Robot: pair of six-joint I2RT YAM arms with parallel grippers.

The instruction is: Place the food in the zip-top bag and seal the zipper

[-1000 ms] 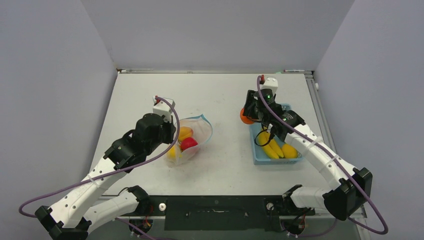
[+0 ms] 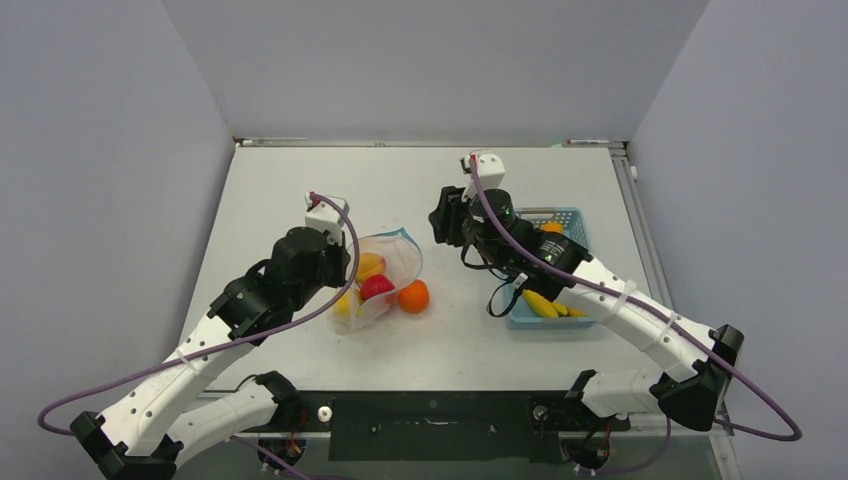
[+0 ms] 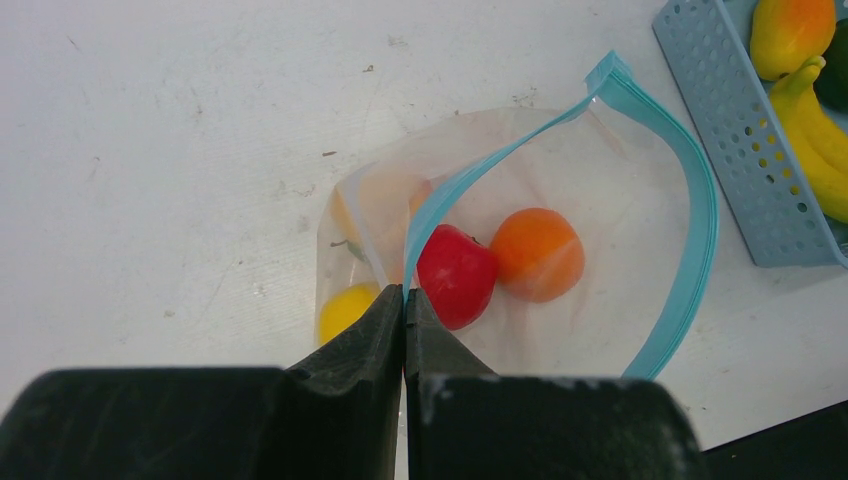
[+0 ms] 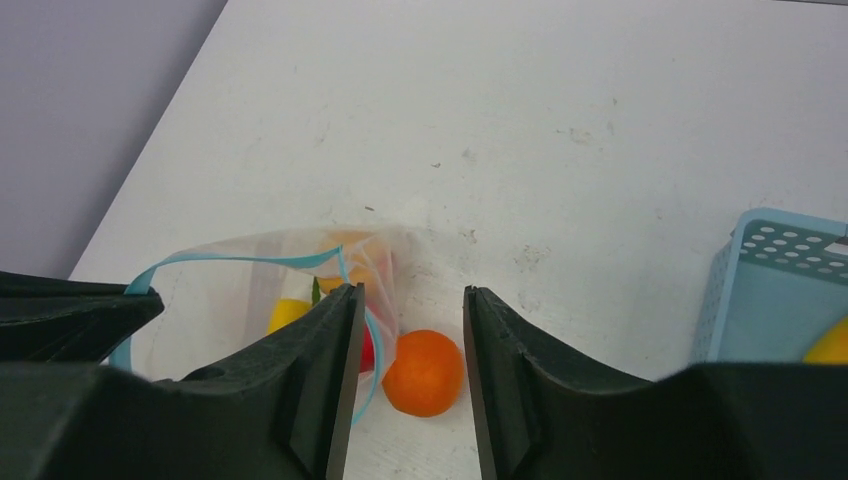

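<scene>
The clear bag with a blue zip edge [image 3: 690, 250] stands open, holding yellow fruit [image 3: 343, 312] and a red fruit [image 3: 455, 275]. My left gripper is shut on the bag's zip edge. An orange [image 2: 413, 298] sits just at the bag's right side in the top view; whether it is inside is unclear. My right gripper hangs above and right of the bag, part open, with nothing between its fingertips; the orange shows below it in the right wrist view.
A blue basket [image 2: 550, 322] at the right holds bananas [image 2: 540, 303] and other fruit, partly under the right arm. The back and left of the table are clear.
The orange has moved left from the basket's side to the bag. My right gripper has moved left from over the basket and no longer has the orange at it. The left has stayed still.
</scene>
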